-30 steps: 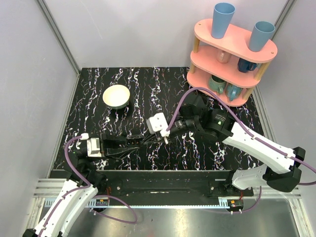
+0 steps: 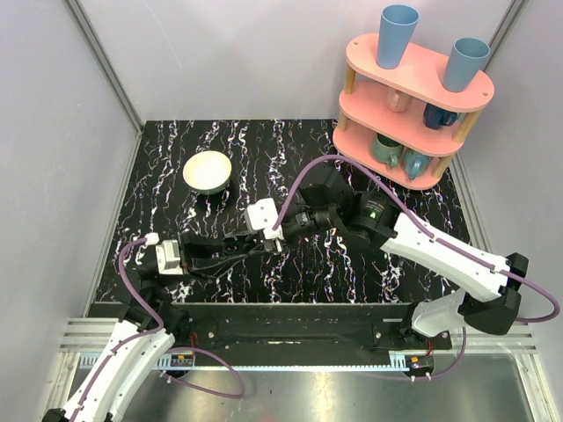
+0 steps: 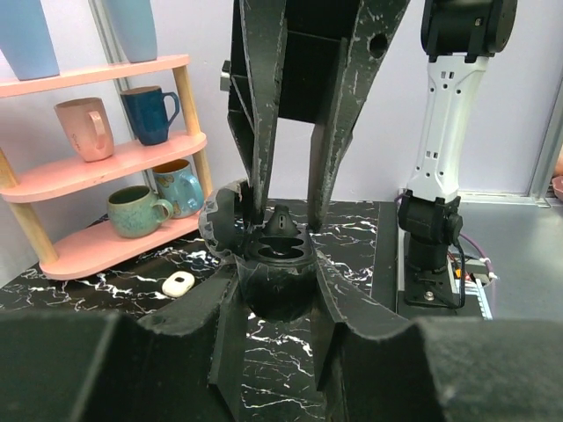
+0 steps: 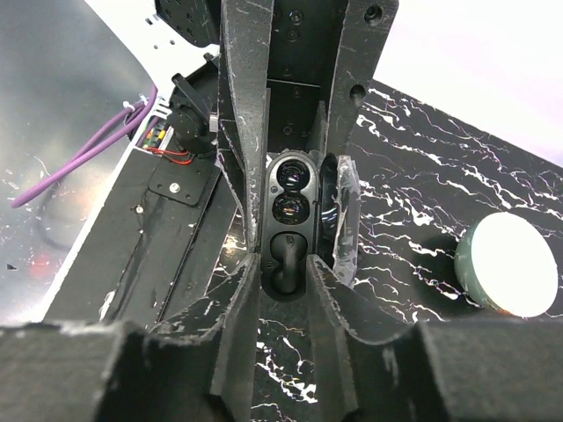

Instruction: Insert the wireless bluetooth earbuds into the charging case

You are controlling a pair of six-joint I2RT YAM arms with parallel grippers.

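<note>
Across its sides, my left gripper is shut on the black charging case (image 3: 277, 294), held above the table. The case stands open, its lid (image 4: 348, 220) to the right in the right wrist view. One dark earbud sits in the lower slot there, its stem end showing as a cone in the left wrist view. The upper slot (image 4: 291, 193) shows two round empty hollows. My right gripper is part open, its fingers (image 3: 261, 176) on either side of the earbud. Any contact with it cannot be made out.
A pink shelf (image 2: 413, 117) with mugs and cups stands at the back right. A pale bowl (image 2: 208, 171) is at the back left. On the marble table lies a small white object (image 3: 179, 284). Much of the middle table is clear below the arms.
My right arm has shifted leftward, bringing its gripper further over the case. The left arm has barely moved and still holds its place.
</note>
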